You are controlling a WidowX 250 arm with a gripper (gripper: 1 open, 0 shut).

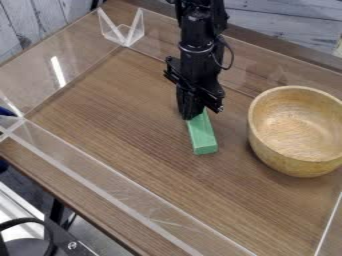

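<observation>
The black robot arm (199, 50) reaches down from the top centre to a green rectangular block (202, 135) lying on the wooden table (120, 160). Its gripper (191, 106) is low at the block's upper end and covers part of it. The fingers look close together; whether they touch or hold the block is unclear.
A large wooden bowl (291, 132) sits to the right of the block. A clear angular object (122, 28) is at the top left. The left and lower middle of the table are mostly bare. Dark cables lie at the bottom left corner.
</observation>
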